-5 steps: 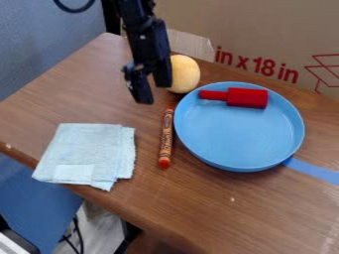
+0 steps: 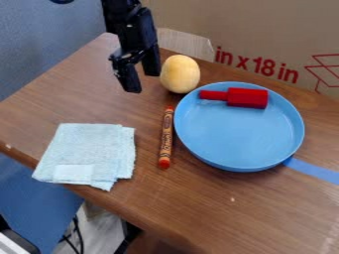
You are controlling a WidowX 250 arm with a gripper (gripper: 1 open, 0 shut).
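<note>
My black gripper [image 2: 138, 70] hangs at the upper middle over the wooden table, its fingers parted with nothing seen between them, just left of a pale yellow round object [image 2: 181, 73]. A blue plate [image 2: 239, 136] on the right holds a red object with a handle [image 2: 247, 97]. An orange crayon-like stick [image 2: 167, 139] lies left of the plate. A folded light blue cloth [image 2: 86, 154] lies at the front left.
A cardboard box [image 2: 265, 35] stands behind the table. A blue tape strip [image 2: 314, 171] runs right from the plate. The table [image 2: 66, 94] is clear at the front right.
My gripper has moved up and back, away from the crayon-like stick and toward the rear of the table. The objects have not visibly moved.
</note>
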